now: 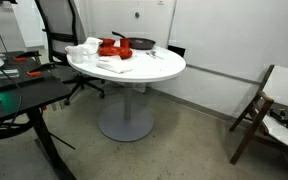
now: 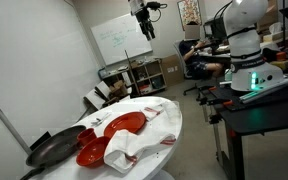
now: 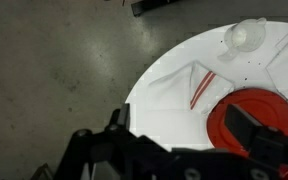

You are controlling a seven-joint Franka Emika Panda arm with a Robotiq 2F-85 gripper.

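Observation:
In the wrist view my gripper is open above the white round table, its dark fingers (image 3: pixel 119 118) wide apart with no object visible between them. Below it, a red plate (image 3: pixel 266 103) is partly covered by the right finger. A white cloth with red stripes (image 3: pixel 189 88) lies beside the plate, and a clear cup (image 3: pixel 246 36) stands near the table edge. The second exterior view shows the red plate (image 2: pixel 125 123), a red bowl (image 2: pixel 93 153) and a black pan (image 2: pixel 56 148) on the table. The second exterior view shows the gripper's fingers.
The round white table (image 1: pixel 169 66) has bare room on its right side. A black table (image 1: pixel 29 97) carries the white arm (image 2: pixel 246 45). An office chair (image 1: pixel 59 25) stands behind, and a wooden-framed chair (image 1: pixel 274 110) stands far right.

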